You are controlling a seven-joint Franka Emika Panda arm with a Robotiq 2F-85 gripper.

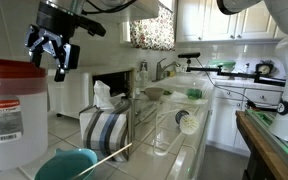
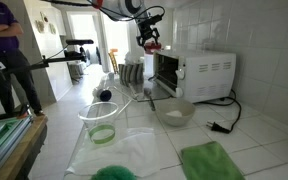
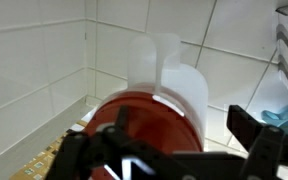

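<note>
A large translucent white container (image 1: 16, 125) with a red lid (image 1: 12, 69) stands at the left of the counter in exterior view 1. My gripper (image 1: 46, 66) is open at the upper right of that lid, fingers pointing down. From the wrist view, the red lid (image 3: 149, 125) and the container's white spout or handle (image 3: 156, 62) lie below and ahead of my open gripper. Whether a finger touches the container cannot be told. In exterior view 2 the gripper (image 2: 149, 30) appears small, with the red lid (image 2: 152, 46) just under it.
A teal mug (image 1: 68, 164) with a stick across it sits in front, beside a striped tissue holder (image 1: 105, 130). The white toaster oven (image 2: 199, 75) is behind. A green cloth (image 2: 210, 162), a bowl (image 2: 174, 113) and a clear cup (image 2: 99, 122) occupy the counter farther along.
</note>
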